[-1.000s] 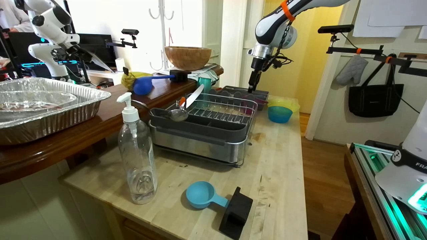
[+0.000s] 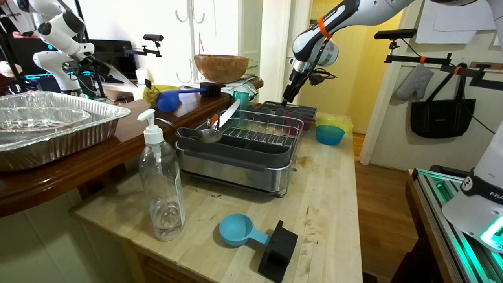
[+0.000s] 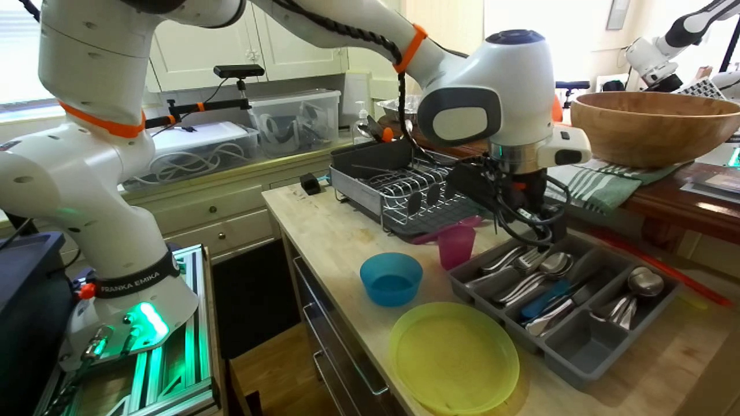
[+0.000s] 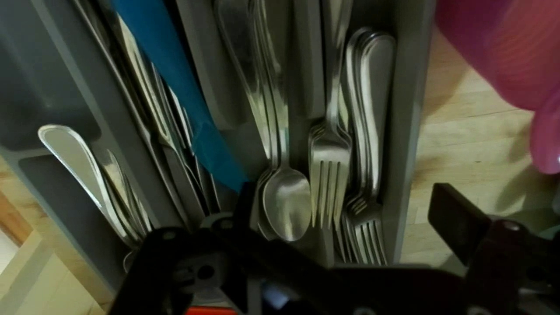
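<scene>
My gripper is open, its two dark fingers wide apart and nothing held between them. In the wrist view it is above the grey cutlery tray [image 3: 596, 367]. Spoons [image 4: 287, 204] and forks [image 4: 329, 162] lie in the tray's compartments, seen between the fingers. The left finger covers part of the tray near the tip of a blue utensil [image 4: 173, 68]; the right one is over the wooden counter beside the tray. Exterior view 2 shows the gripper from behind over the tray's far end, its fingertips hidden by cables.
Close to the tray stand a pink cup [image 3: 456, 247], a blue bowl [image 3: 391, 294] and a yellow plate [image 3: 454, 357]. A wire dish rack [image 2: 235, 165] occupies the counter's middle. Above the counter's side, a wooden bowl [image 3: 652, 132] sits on a raised ledge. The front counter strip holds a soap bottle, a blue scoop and a black block.
In exterior view 1, the arm and gripper have moved left and slightly lower, toward the raised ledge side. The counter objects look unmoved.
</scene>
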